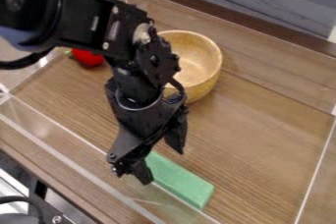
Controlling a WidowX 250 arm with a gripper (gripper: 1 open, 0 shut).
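My gripper [148, 151], black, is open and low at the lower centre, its fingers straddling the upper left part of a pale green bar [184, 185] that lies on the wooden table. Whether the fingers touch the bar is unclear. The bar's upper end is partly hidden by the gripper.
A yellow bowl [199, 63] stands behind the arm at upper centre. A red ball [86, 58] at upper left is partly hidden by the arm. The right side of the table [269, 130] is clear. A transparent edge runs along the lower left.
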